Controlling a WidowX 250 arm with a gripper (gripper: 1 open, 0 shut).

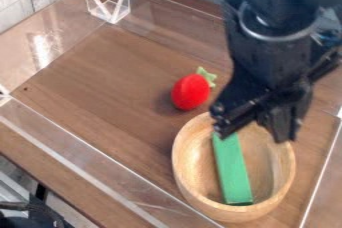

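A wooden bowl (201,182) sits at the lower right of the view with a green bar (234,177) lying inside it. My gripper (254,127) hangs over the far part of the bowl, fingers pointing down, partly hiding it and the bar's upper end; whether anything is between the fingers, and how far apart they are, is unclear. A red toy strawberry (190,93) with a green leaf lies on the table just behind the bowl, to the left of the gripper.
The wooden table (94,82) is clear on the left. Clear plastic walls (94,172) edge it, with a clear bracket (107,7) at the back left corner.
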